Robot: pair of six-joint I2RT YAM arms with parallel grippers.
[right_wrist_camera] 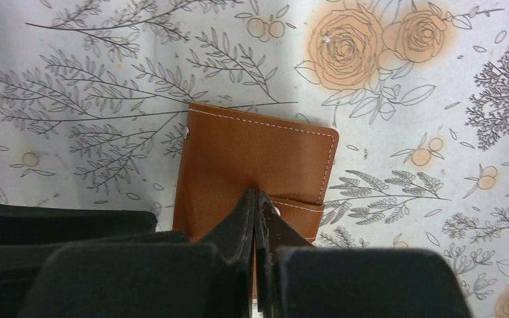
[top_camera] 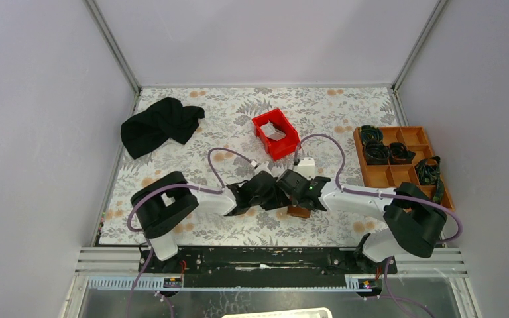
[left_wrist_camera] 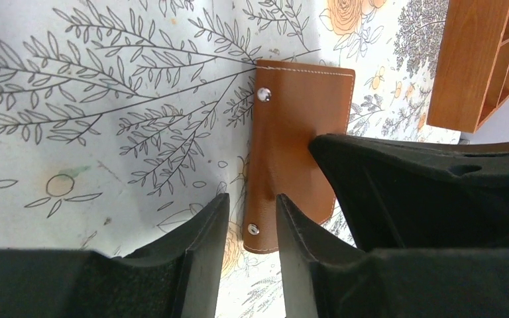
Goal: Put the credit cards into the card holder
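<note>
A brown leather card holder (left_wrist_camera: pixel 291 172) (right_wrist_camera: pixel 245 152) with stitched edges and snaps lies flat on the patterned table, mostly hidden under the arms in the top view. My right gripper is shut, its tips down on the holder's middle. In the left wrist view my left gripper is part open at the holder's snap edge, one snap corner seen between its fingers, with the dark right gripper body at the right. A red bin (top_camera: pixel 261 122) with pale items inside stands behind both grippers; whether these are cards I cannot tell.
A wooden compartment tray (top_camera: pixel 388 175) with coiled dark straps stands at the right. A black cloth (top_camera: pixel 159 126) lies at the back left. The table between cloth and red bin is clear.
</note>
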